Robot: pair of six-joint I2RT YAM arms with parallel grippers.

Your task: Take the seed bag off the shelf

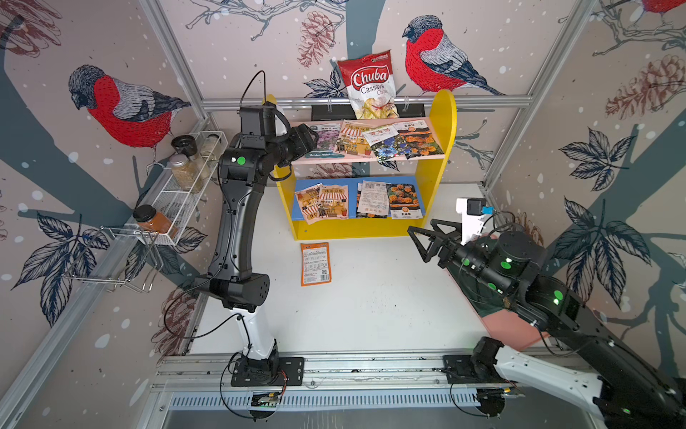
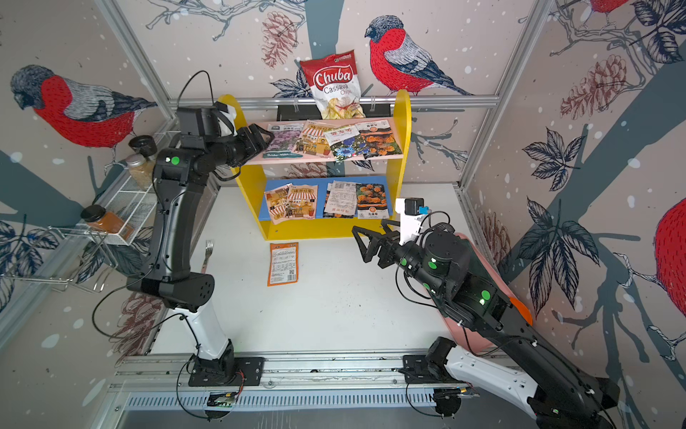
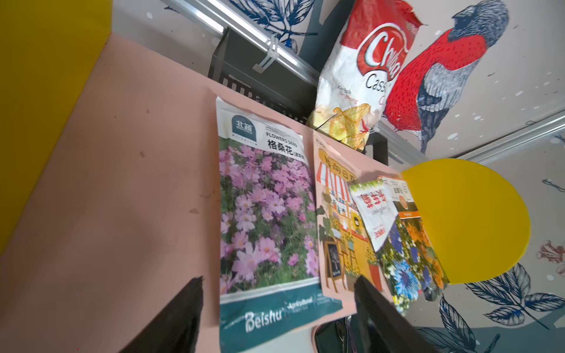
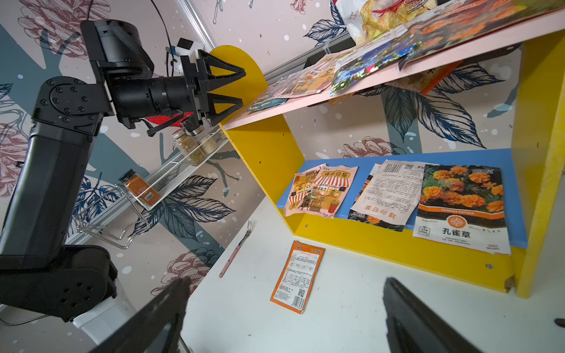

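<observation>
Seed packets fill both shelves of the yellow unit. On the pink top shelf, a purple-flower packet [image 3: 267, 223] lies leftmost, beside an orange shop-front packet [image 3: 340, 229] and flower packets [image 1: 418, 139]. My left gripper [image 1: 308, 139] is raised at that shelf's left end; in its wrist view its blurred fingertips are apart over the purple packet's near edge, nothing visibly held. My right gripper [image 2: 371, 241] stands open and empty in front of the unit, lower, to the right.
An orange packet [image 1: 316, 264] lies on the white table. A Chuba chips bag [image 1: 368, 85] stands behind the shelf; a wire rack with jars [image 1: 153, 220] is at left, a pink bin [image 2: 464, 329] at right. The table's middle is clear.
</observation>
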